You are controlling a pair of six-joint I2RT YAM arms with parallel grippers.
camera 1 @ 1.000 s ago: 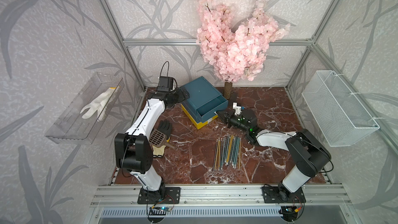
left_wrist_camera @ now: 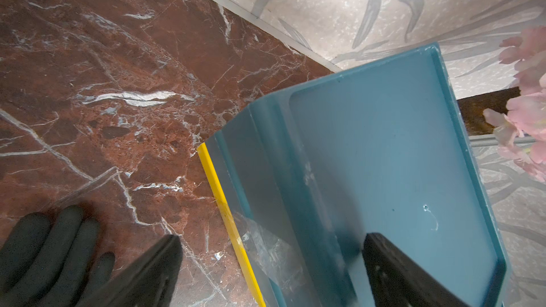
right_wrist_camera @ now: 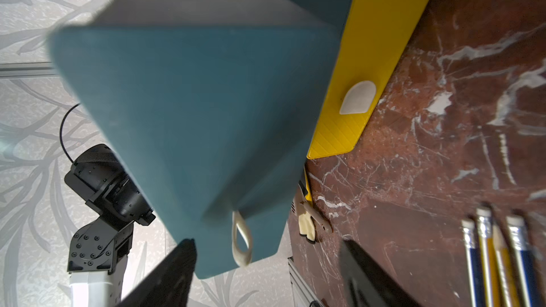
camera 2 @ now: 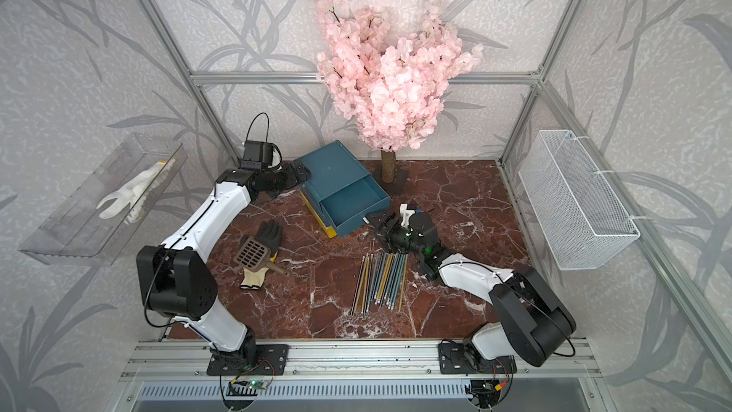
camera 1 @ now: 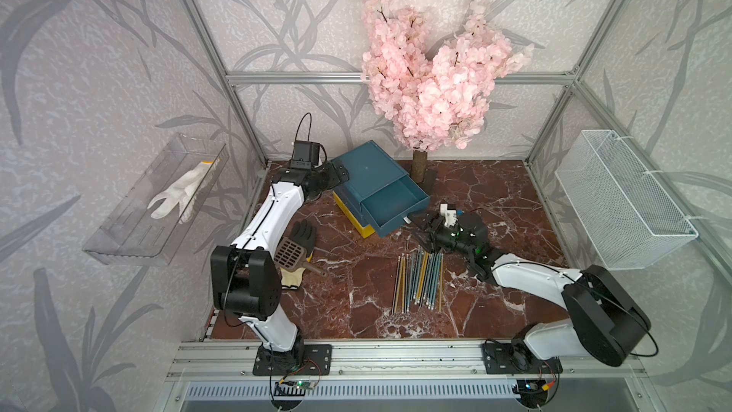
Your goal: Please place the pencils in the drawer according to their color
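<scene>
The drawer cabinet has a blue upper body (camera 1: 366,164) and a yellow lower drawer (right_wrist_camera: 369,39). Its blue upper drawer (camera 1: 396,202) is pulled well out and looks empty. In the right wrist view, my right gripper is open in front of that drawer's face, the small white handle (right_wrist_camera: 242,244) showing between its fingers and apparently free of them. My left gripper has its fingers wide apart at the cabinet's left side, one over the blue top; contact is unclear. Blue and yellow pencils (camera 1: 419,278) lie in a row on the table in front.
A dark glove (camera 2: 268,235) and a brown slotted spatula (camera 2: 251,253) lie left of the pencils. Behind the cabinet stands a vase of pink blossoms (camera 1: 442,68). A white wire basket hangs at the right side, and a clear plastic tray with a white glove in it at the left. The table's right part is bare.
The blue drawer has slid out further toward the front right, my right gripper moving back along with it. Now that gripper sits slightly farther from the drawer front. The left arm has stayed still.
</scene>
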